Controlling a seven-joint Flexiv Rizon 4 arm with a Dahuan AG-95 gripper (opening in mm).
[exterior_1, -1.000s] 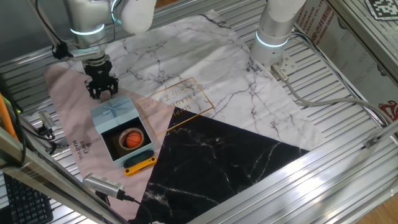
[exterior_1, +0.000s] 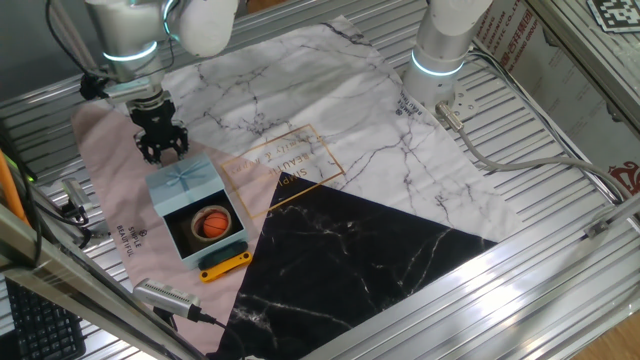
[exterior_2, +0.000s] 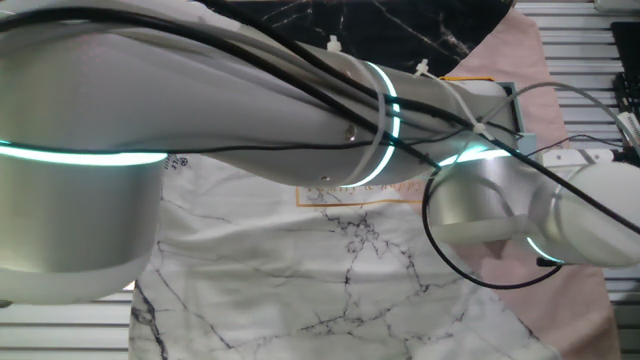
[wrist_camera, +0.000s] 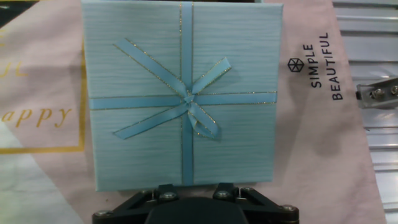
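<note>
A light blue gift box (exterior_1: 184, 243) stands on the pink part of the cloth. Its lid (exterior_1: 185, 182), topped with a ribbon bow, lies at the box's far end and leaves the dark inside exposed. Within sit a small orange ball (exterior_1: 214, 223) and a tan ring (exterior_1: 198, 236) around it. Just beyond the lid's far edge hovers my gripper (exterior_1: 163, 152), pointing down with its fingers spread and nothing seen between them. In the wrist view the lid (wrist_camera: 236, 143) fills the middle, and the gripper shows along its bottom edge. Contact with the lid cannot be made out.
A yellow-and-black tool (exterior_1: 225, 267) lies against the box's near side. A grey metal device (exterior_1: 167, 298) with a cable is close by. The black marble area (exterior_1: 340, 265) and white marble area (exterior_1: 300, 85) are free. Exterior view 2 is mostly filled by the arm (exterior_2: 270, 100).
The arm above the gripper has shifted a little to the left, and the gripper's tilt differs slightly. The box, lid, ball and yellow tool have stayed in place.
</note>
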